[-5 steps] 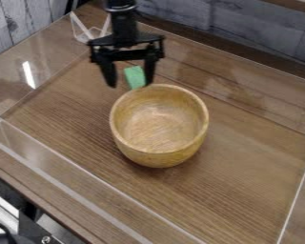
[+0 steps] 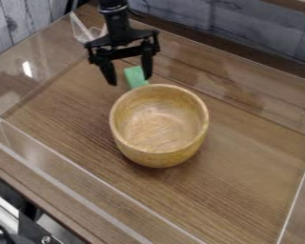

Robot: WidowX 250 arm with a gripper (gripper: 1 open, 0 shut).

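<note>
My black gripper [image 2: 125,65] hangs at the top centre of the camera view, its two fingers spread apart, open. Below it a small green object [image 2: 136,76] lies on the wooden surface, between and slightly behind the fingers, apparently not gripped. A large beige round bowl [image 2: 159,145] sits just in front of the green object, its back rim close to it.
The wooden table [image 2: 244,191] has clear room to the right, left and front of the bowl. Dark edges border it at top left, top right and bottom left. A pale, wire-like item stands at the top left beside the arm.
Over the last second the gripper has shifted slightly left. The bowl and green object look unmoved.
</note>
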